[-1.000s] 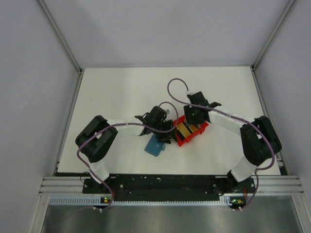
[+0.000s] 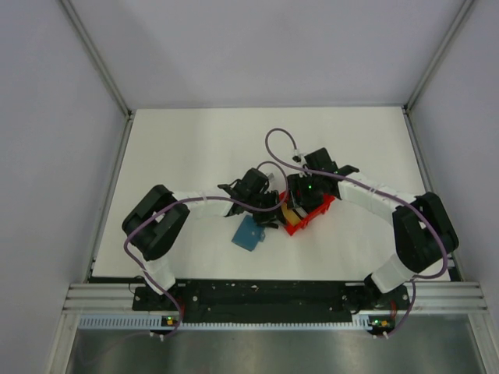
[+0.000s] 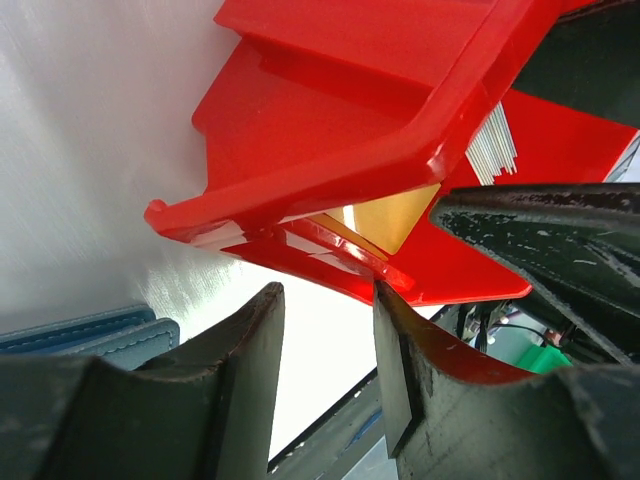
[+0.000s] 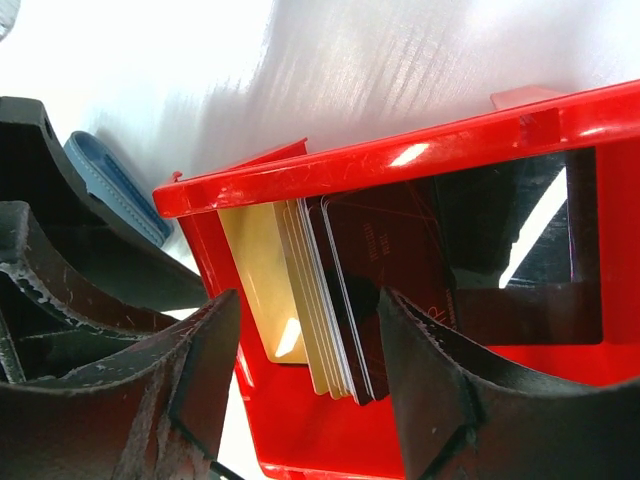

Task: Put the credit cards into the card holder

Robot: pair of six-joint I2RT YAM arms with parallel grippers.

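Observation:
A red box holds upright cards near the middle of the table. In the right wrist view, a gold card leans at one end, beside several thin card edges and a dark card. My right gripper is open over these cards, fingertips apart and not closed on any. My left gripper stands at the box's left end, fingers partly open, with nothing gripped between its fingers. The blue card holder lies flat on the table, left of the box.
A dark glossy card rests at the other end of the box. Both grippers are close together, and a dark finger of the other arm crosses the left wrist view. Behind and left, the white table is clear.
My right gripper has moved leftward over the box, covering more of the cards from above. The left gripper has shifted only slightly; the card holder has stayed put.

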